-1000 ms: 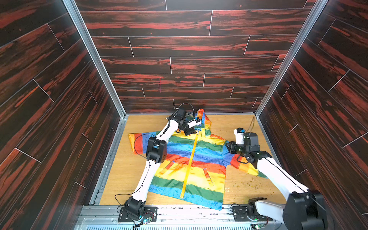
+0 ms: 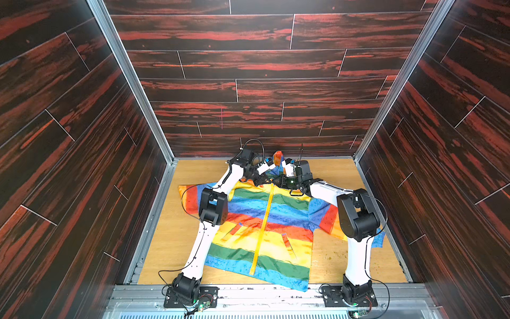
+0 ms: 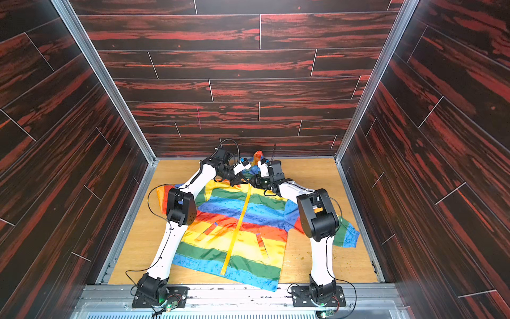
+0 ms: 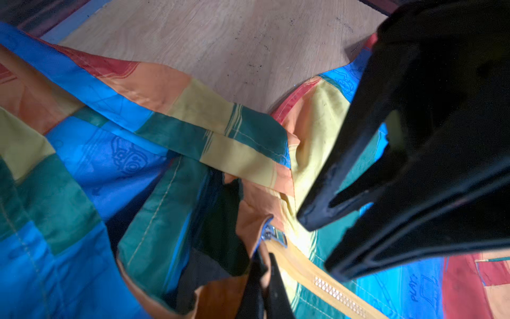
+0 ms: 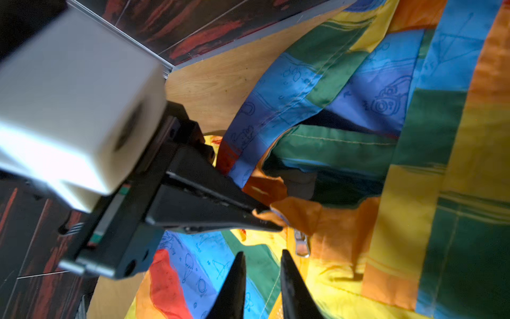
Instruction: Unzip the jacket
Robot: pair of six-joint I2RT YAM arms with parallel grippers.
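The rainbow-striped jacket (image 2: pixel 265 218) lies spread on the table, front up. A yellow-orange zipper strip (image 2: pixel 262 234) runs down its middle. My left gripper is shut on the orange fabric edge at the zipper's top. The fabric lies between its fingers in the left wrist view. Just beside that edge sits the metal slider (image 5: pixel 301 244); zipper teeth (image 4: pixel 340 296) show below it. My right gripper is part open close to the slider, with nothing visible between its fingers. From the left wrist view, its two dark fingertips (image 4: pixel 313 215) stand apart.
The hood (image 2: pixel 277 158) lies beyond the grippers toward the back wall. Sleeves (image 2: pixel 191 197) spread to both sides. Bare wooden table (image 2: pixel 167 234) is free left of the jacket. The two grippers are very close together at the collar.
The right arm has swung in from the right sleeve to the collar, beside the left gripper. My left gripper has barely moved, and the jacket lies the same.
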